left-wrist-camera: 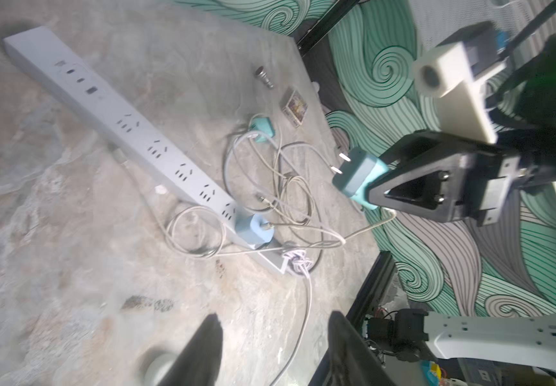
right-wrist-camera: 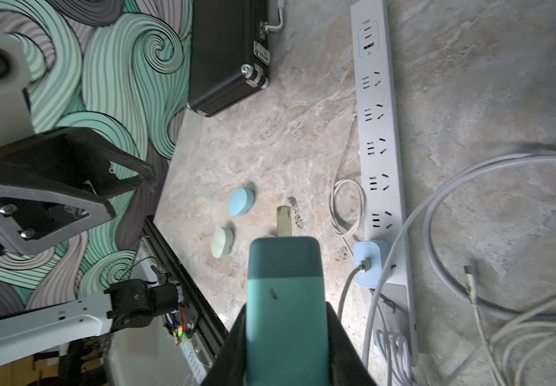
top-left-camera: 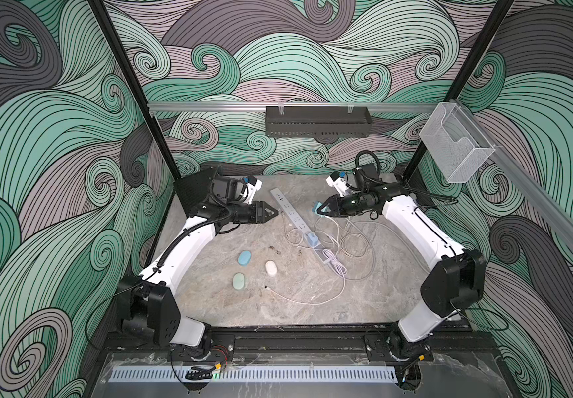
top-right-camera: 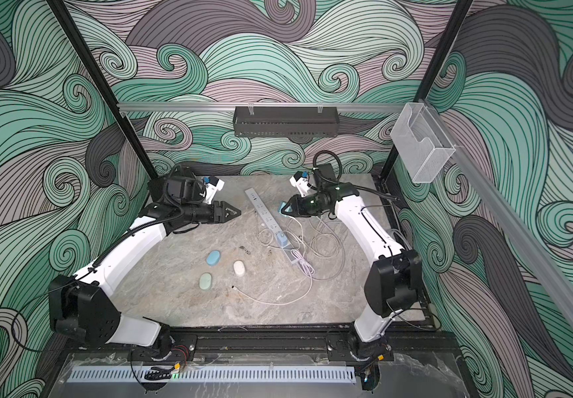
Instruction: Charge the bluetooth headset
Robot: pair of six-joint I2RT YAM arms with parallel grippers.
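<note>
A teal charger plug (left-wrist-camera: pixel 358 175) is held above the table by my right gripper, which is shut on it. Its metal prongs point away from the fingers, and a white cable leaves its lower side. To the left, my left gripper stands open in the air with nothing between its fingers. Between the arms lies the grey power strip (right-wrist-camera: pixel 378 141); a light blue plug (right-wrist-camera: pixel 371 262) sits in its near end, with several sockets free. Three rounded cases, one blue (top-left-camera: pixel 244 258), one green (top-left-camera: pixel 238 281) and one white (top-left-camera: pixel 271 268), rest at the front left.
Coiled cables (left-wrist-camera: pixel 294 196) lie beside and across the strip's near end. A loose white cable (top-left-camera: pixel 309 303) curves along the front. Another teal plug (left-wrist-camera: pixel 261 128) rests behind the coils. A black case (right-wrist-camera: pixel 226 54) stands at the back left.
</note>
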